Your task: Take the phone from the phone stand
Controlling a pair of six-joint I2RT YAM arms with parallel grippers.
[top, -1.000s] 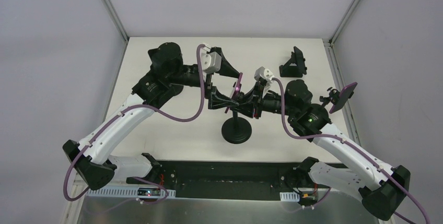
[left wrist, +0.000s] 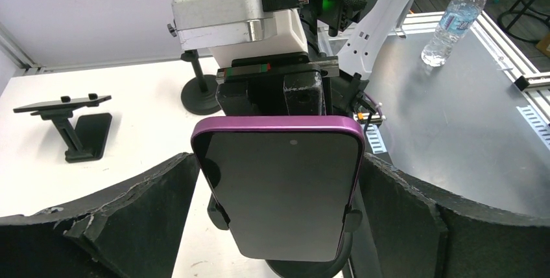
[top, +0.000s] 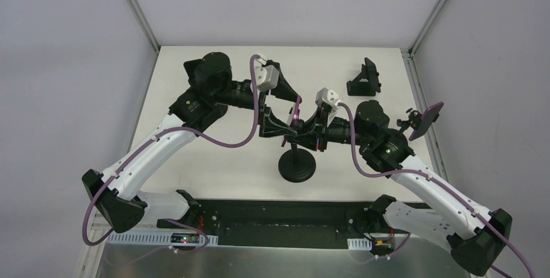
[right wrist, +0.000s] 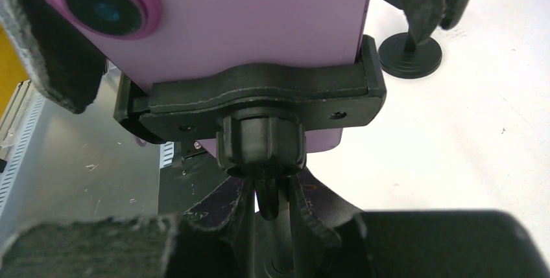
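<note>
A purple phone [left wrist: 277,194] sits upright in a black clamp holder [right wrist: 259,103] on a stand with a round base [top: 297,169]. The left wrist view faces its dark screen; my open left gripper straddles it, a finger on either side. In the right wrist view the phone's purple back [right wrist: 259,19] fills the top. My right gripper is at the holder's knob and stem below the phone, its fingers partly apart; whether they touch the stem cannot be told. The top view shows the two grippers facing each other across the phone.
An angled black stand [top: 364,80] is at the back right of the table. Another phone on a stand [top: 425,122] is at the right, partly behind my right arm. A water bottle [left wrist: 454,19] stands on the metal surface. The table's back left has another black round-based stand on it, mostly hidden under my left arm.
Both grippers, the phone and its stand have shifted slightly to the right and toward the front over the last second, mostly in the earlier part.
</note>
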